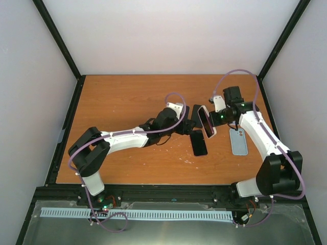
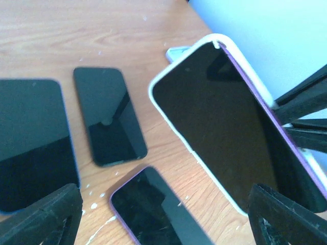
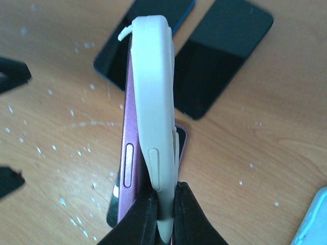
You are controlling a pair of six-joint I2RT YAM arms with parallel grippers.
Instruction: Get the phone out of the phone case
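My right gripper is shut on the white phone case [image 3: 152, 76], holding it tilted above the table. The purple-edged phone [image 2: 214, 112] is in this case, its dark screen facing my left gripper. Along the gripped side, its purple edge [image 3: 129, 148] shows outside the case wall; white still frames the far edges. How deep the phone sits at the bottom cannot be told. My left gripper stands open, apart from the phone, with nothing between its fingers. In the right wrist view its fingers [image 3: 11, 75] reach in from the left.
Several dark phones lie flat on the table below: one [image 2: 110, 115] behind, one [image 2: 156, 209] beneath the held phone, and one [image 2: 33, 143] at left. A light-blue case [image 1: 238, 142] lies at right. The table's left half is mostly clear.
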